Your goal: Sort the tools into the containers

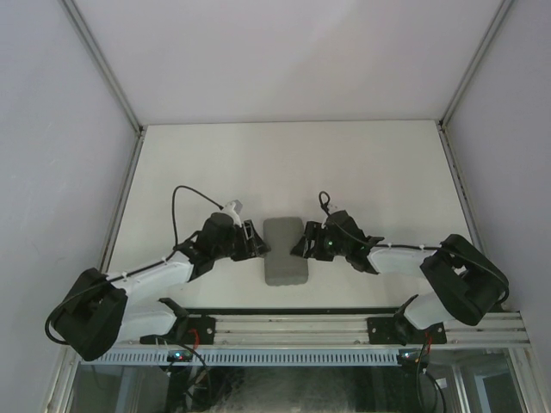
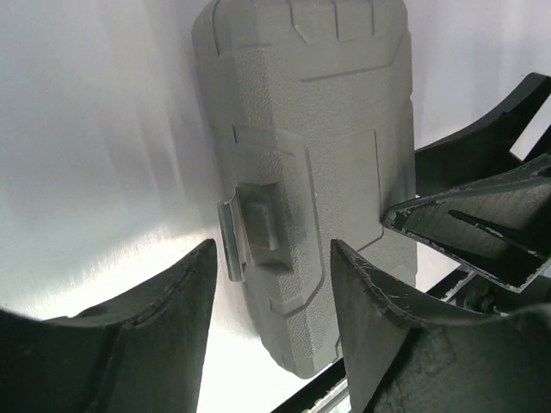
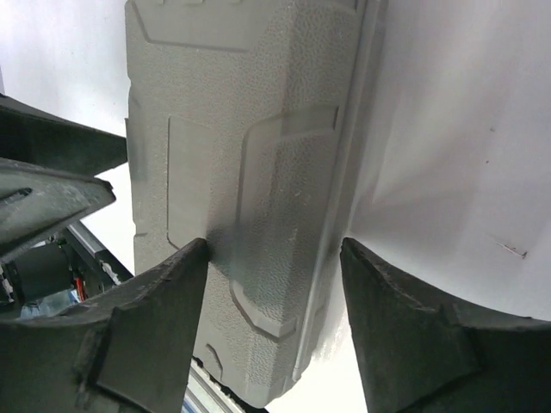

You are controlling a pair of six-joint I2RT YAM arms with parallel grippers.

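A grey hard case [image 1: 285, 265] lies upright lengthwise in the middle front of the table. Its latch [image 2: 237, 241] shows on the left side in the left wrist view. My left gripper [image 1: 255, 243] stands open at that side, its fingertips just short of the latch. My right gripper [image 1: 301, 244] is at the case's right side, fingers apart, with one fingertip [image 3: 189, 267] over or against the case's top and the other beside its right edge. Whether it grips anything is unclear. No tools or other containers are in view.
The white table [image 1: 284, 163] is clear behind and beside the case. Walls and metal rails [image 1: 465, 198] border it, and the front edge runs just below the case.
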